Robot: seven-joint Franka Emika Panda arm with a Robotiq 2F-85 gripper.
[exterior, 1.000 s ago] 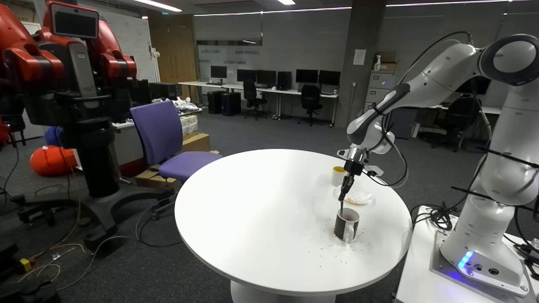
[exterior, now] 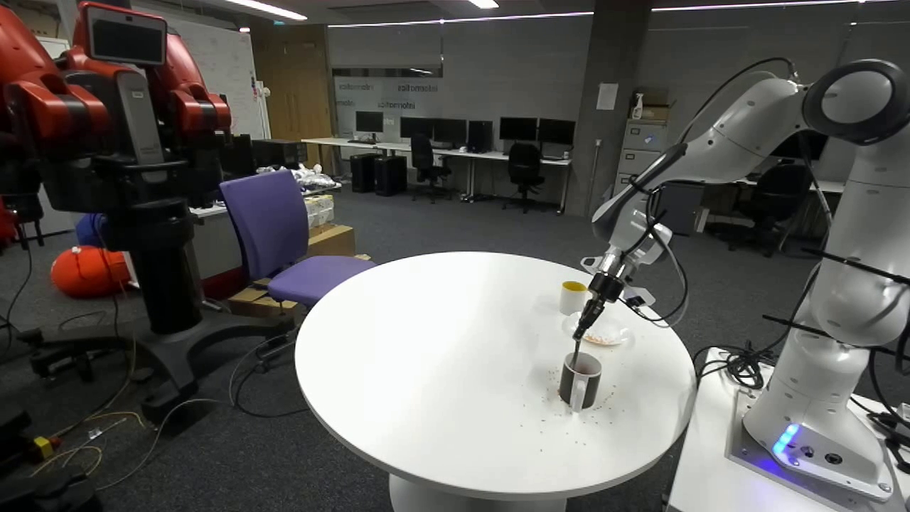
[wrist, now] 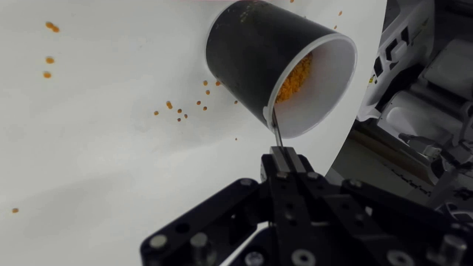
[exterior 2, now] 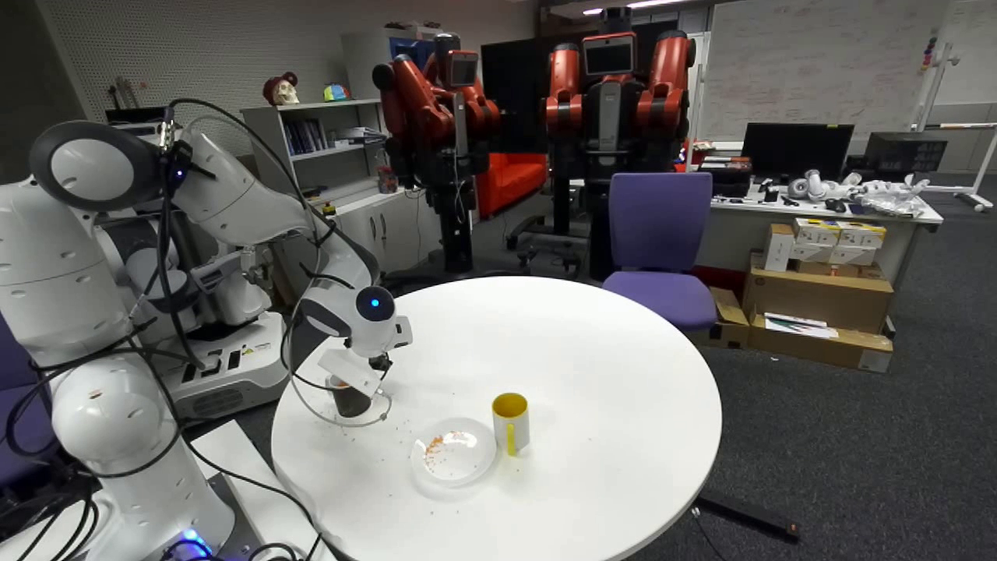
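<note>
The dark mug [exterior: 565, 381] with a white inside stands toward the right of the round table. In the wrist view the mug [wrist: 248, 51] holds orange grains [wrist: 296, 79]. My gripper is just outside its rim, shut on a thin metal utensil [wrist: 277, 133]. The utensil runs over the rim into the mug, touching or nearly touching it; its far end is hidden inside. A clear plate [exterior 2: 453, 455] carries a few orange bits. Beside it, upright, is a white mug [exterior 2: 521, 432] with a yellow inside and handle.
Orange crumbs [wrist: 49, 60] are scattered on the table around the dark mug. Most of the white round table [exterior: 426, 341] is clear on the side away from my arm. A purple chair [exterior 2: 659, 299] stands close to the table's edge.
My gripper and wrist have tilted and moved slightly to the right in exterior view 1. The dark mug has turned and shifted slightly to the left, its handle now facing more toward the camera.
</note>
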